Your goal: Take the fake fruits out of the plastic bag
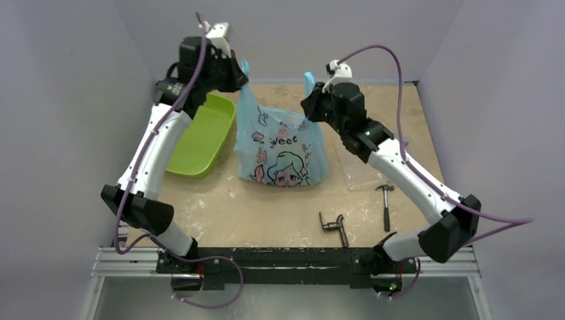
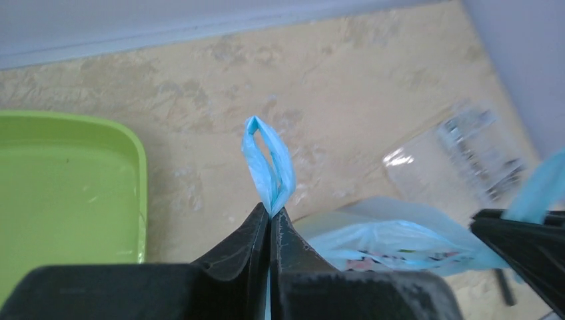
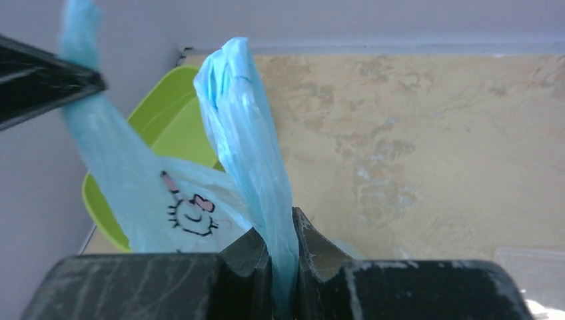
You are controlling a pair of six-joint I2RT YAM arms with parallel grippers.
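Note:
The light blue plastic bag (image 1: 280,150) hangs stretched between both grippers, its printed face showing in the top view. My left gripper is shut on one handle, whose loop (image 2: 270,163) pokes up past the fingertips. My right gripper is shut on the other handle (image 3: 243,127), which rises from between its fingers. In the top view the left gripper (image 1: 242,85) is at the bag's upper left and the right one (image 1: 305,110) at its upper right. No fruits can be made out; the bag hides its inside.
A green tray (image 1: 200,137) stands left of the bag, partly under the left arm. To the right lies a clear plastic box (image 1: 360,172), with a hammer (image 1: 386,207) in front of it. Another tool (image 1: 334,227) rests near the front edge. The table behind the bag is bare.

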